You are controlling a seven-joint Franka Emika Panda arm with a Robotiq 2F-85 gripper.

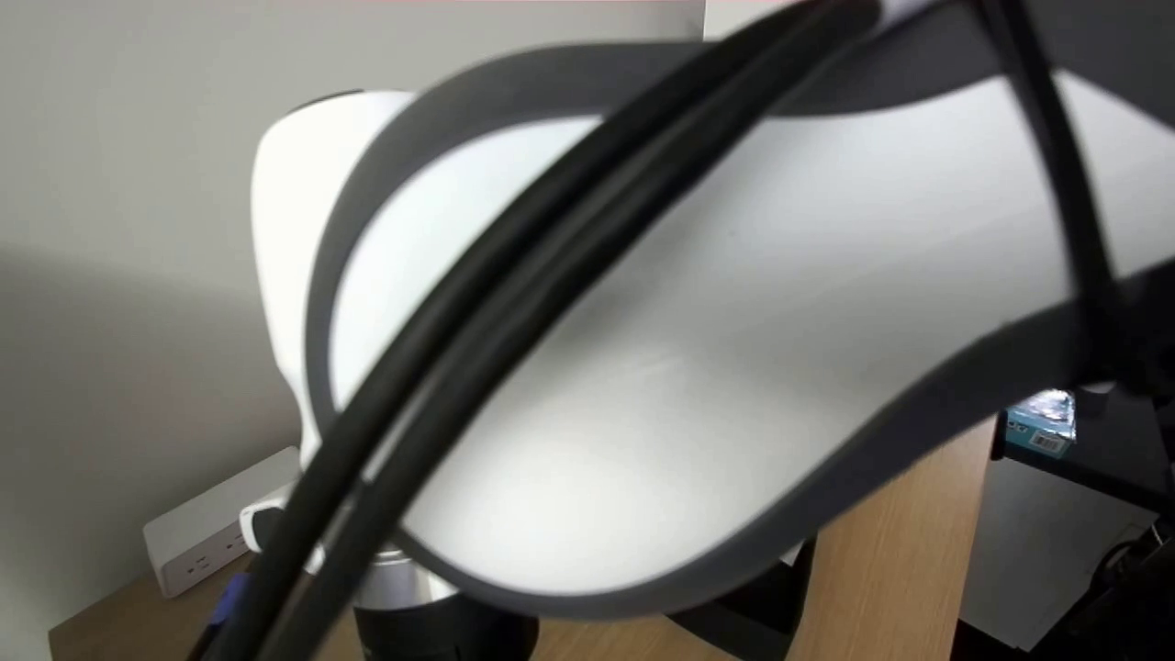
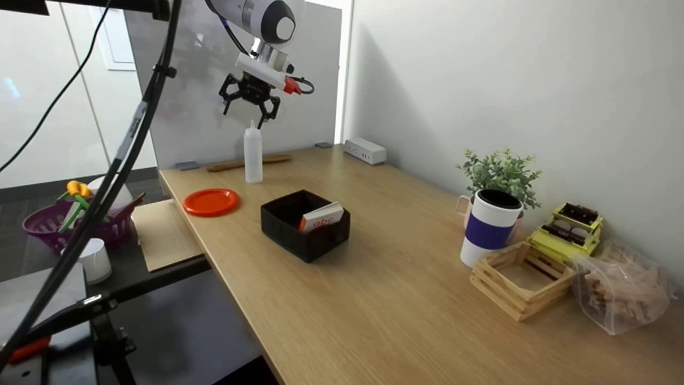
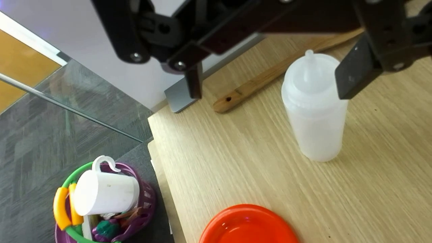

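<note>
My gripper (image 2: 243,118) hangs above the far left end of the table with its fingers wide open and nothing held. A translucent white squeeze bottle (image 2: 253,157) stands upright below it, its nozzle close under one fingertip. In the wrist view the bottle (image 3: 318,125) appears beside the right-hand finger (image 3: 356,66), between the two fingers but nearer that one; contact cannot be told. Exterior view 1 is mostly filled by my white arm (image 1: 661,364), which hides the gripper there.
A red plate (image 2: 211,202) and a black box (image 2: 286,241) holding an "abc" packet (image 2: 322,217) lie nearer. Behind the bottle is a wooden utensil (image 3: 259,83). A tumbler (image 2: 488,231), wooden crate (image 2: 506,295) and plant stand along the wall. Mid-table is clear.
</note>
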